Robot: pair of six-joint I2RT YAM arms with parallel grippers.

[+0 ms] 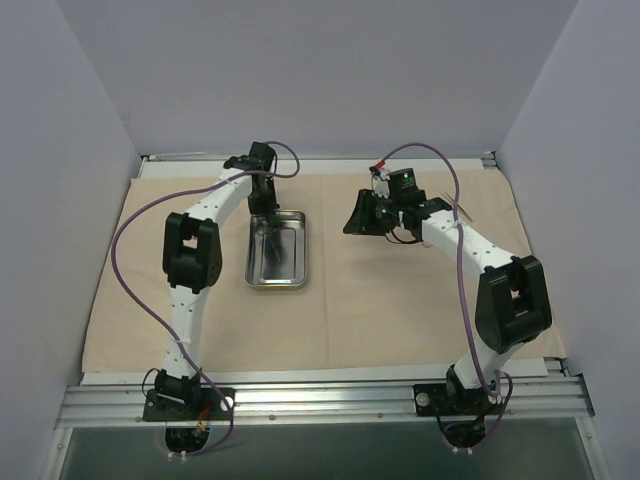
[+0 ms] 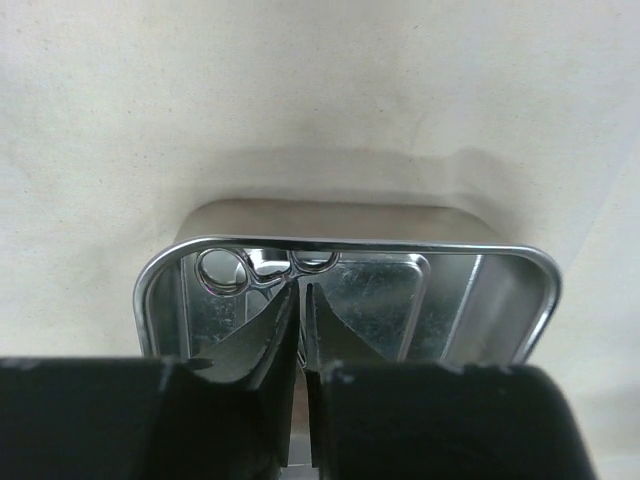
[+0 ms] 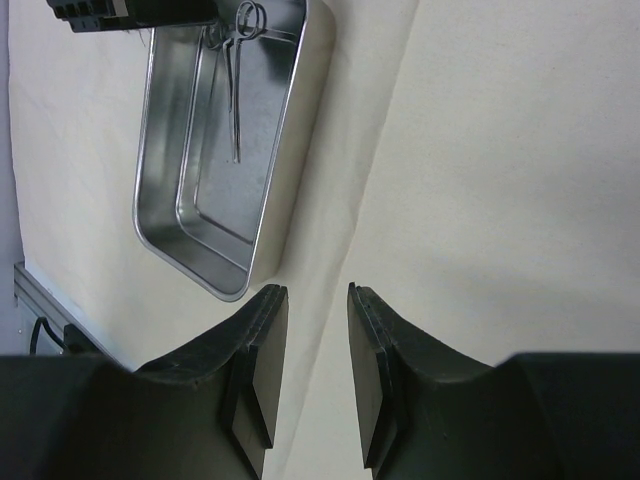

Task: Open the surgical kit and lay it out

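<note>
A metal tray (image 1: pixel 251 262) stands left of centre. Inside it is a slender ring-handled instrument (image 3: pixel 235 95); its rings show towards the tray's far end. Over that end hangs my left gripper, its fingers close together with a narrow gap. The instrument's rings (image 2: pixel 222 272) appear just beyond the left fingertips, and whether the fingers touch it cannot be told. To the right of the tray, above bare cloth, my right gripper is open with nothing between its fingers.
Thin metal instruments (image 1: pixel 460 207) lie at the far right, partly behind the right arm. Beige cloth (image 1: pixel 400 310) covers the table, with wide clear room at the front and right of the tray.
</note>
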